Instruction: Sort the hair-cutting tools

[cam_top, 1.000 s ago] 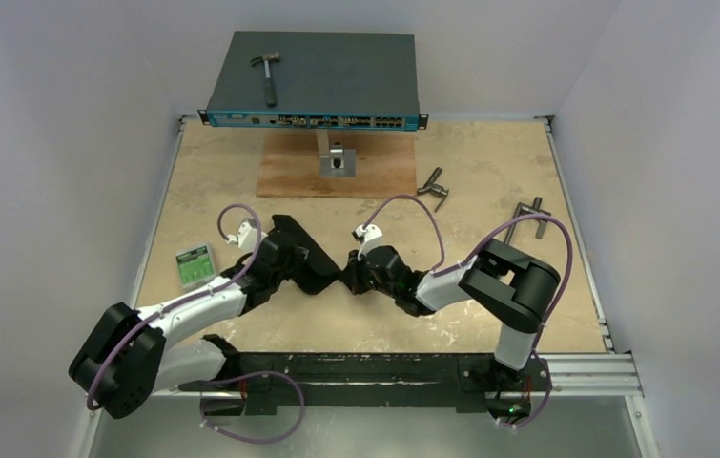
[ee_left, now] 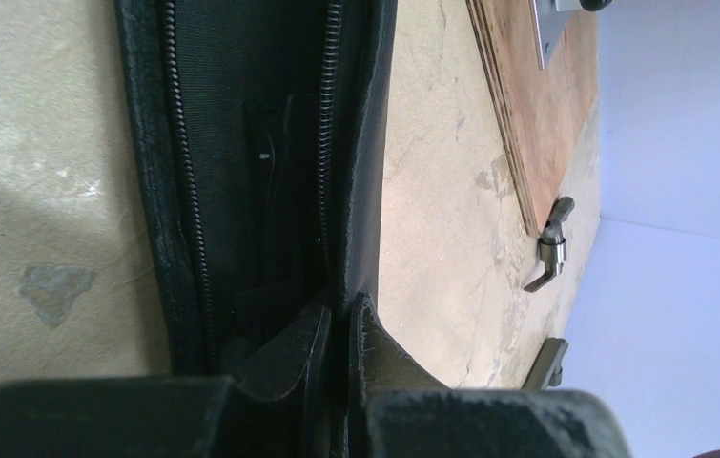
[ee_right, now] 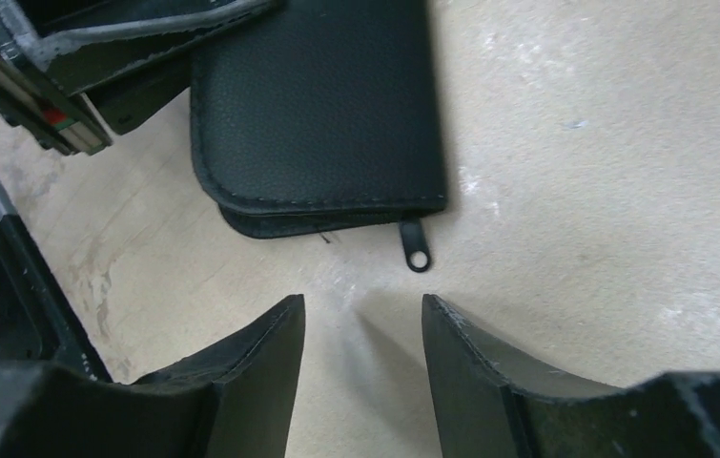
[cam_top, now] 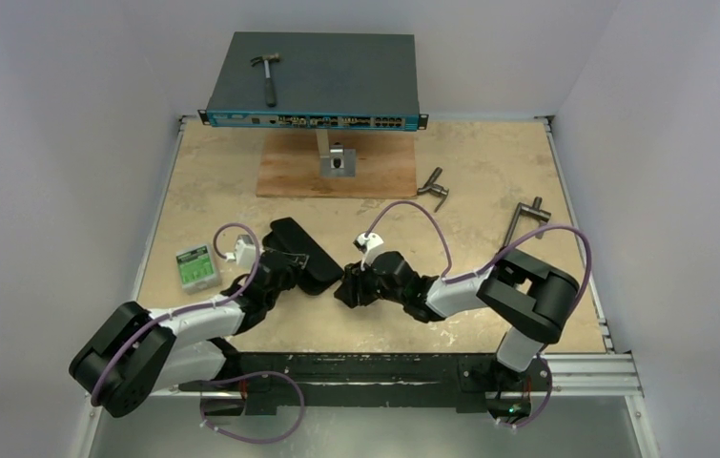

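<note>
A long black zip case (cam_top: 304, 250) lies slantwise on the table, left of the middle. Its zipper is parted along the visible length of the case (ee_left: 241, 172) in the left wrist view, and dark pockets show inside. My left gripper is shut on the edge of the case. In the right wrist view, the zipper pull (ee_right: 415, 246) hangs from the corner at the case's end. Just short of that pull, my right gripper stands part open, its gap empty. No hair cutting tools can be made out.
A clear box with a green label (cam_top: 198, 268) sits left of the left arm. Metal clamps (cam_top: 435, 189) lie at the right. Behind stands a wooden base (cam_top: 284, 172) under a dark rack unit (cam_top: 327, 76) with a hammer (cam_top: 268, 81) on top. The front right table is bare.
Over the last second my left gripper has lowered slightly, while my right gripper has moved toward the front and risen slightly. The right gripper's fingers, close together at the case's end before, have now spread. The case has barely moved.
</note>
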